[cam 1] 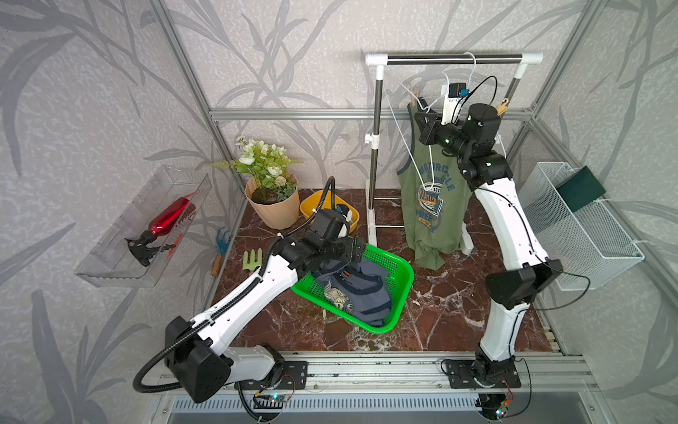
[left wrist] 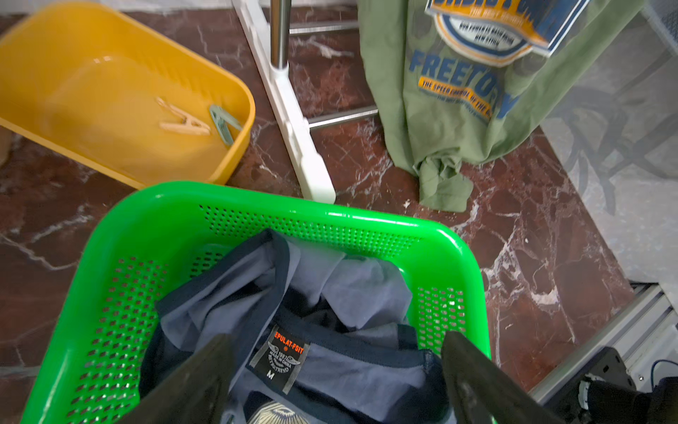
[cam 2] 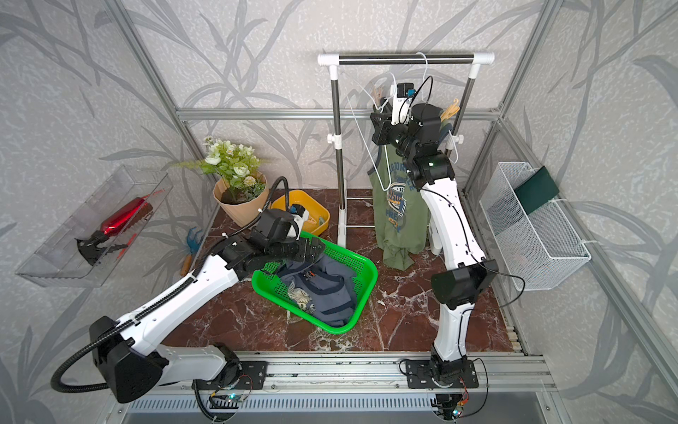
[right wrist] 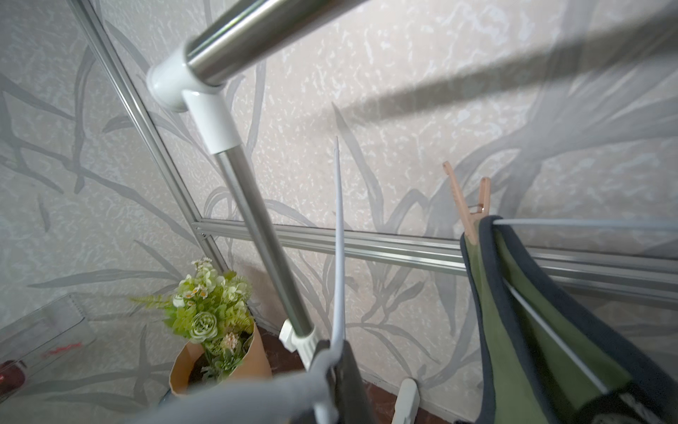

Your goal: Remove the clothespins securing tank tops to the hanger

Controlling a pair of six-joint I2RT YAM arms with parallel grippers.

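Note:
An olive green tank top [cam 1: 434, 190] hangs from a second white hanger on the rack. A wooden clothespin [right wrist: 471, 206] grips its left shoulder strap, and another clothespin [cam 1: 502, 106] shows at the right strap. My right gripper [cam 1: 425, 127] is shut on a bare white hanger [right wrist: 339, 240], held in front of the tank top and under the rail. Over the green basket [left wrist: 282, 200] my left gripper stands open, its fingers apart above a grey-blue tank top [left wrist: 353, 371] lying inside; nothing is between them.
Two loose clothespins [left wrist: 187, 121] lie in the yellow bin [left wrist: 91, 92] behind the basket. The rack's left post [cam 1: 375, 155] stands between the flowerpot [cam 1: 274, 201] and the hanging top. A white wire basket [cam 1: 579, 233] is at the right. Bare floor lies right of the green basket.

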